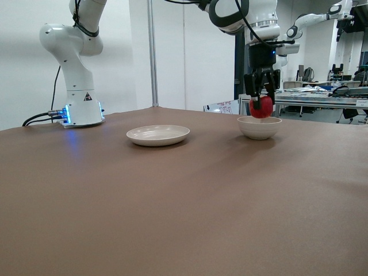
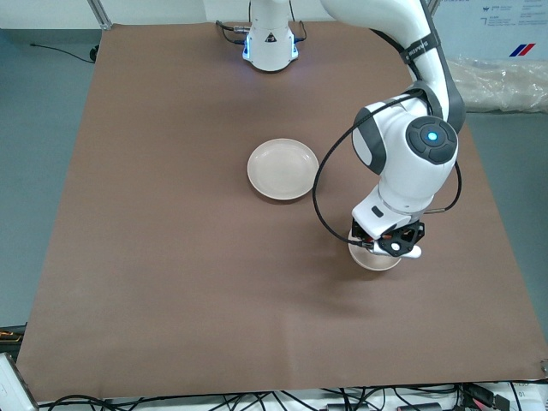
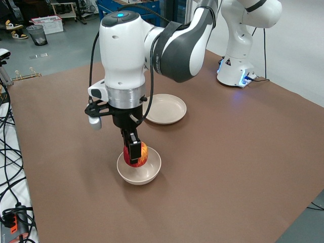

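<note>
A red apple is between the fingers of my gripper, down in or at the mouth of a small white bowl. From the left, the arm's wrist hides most of the bowl and all of the apple. Whether the fingers press on the apple is hard to tell. An empty white plate lies flat on the table, behind and to one side of the bowl.
My arm's base stands at the table's back edge, beyond the plate. The brown tabletop is otherwise clear. Cables run along the front edge.
</note>
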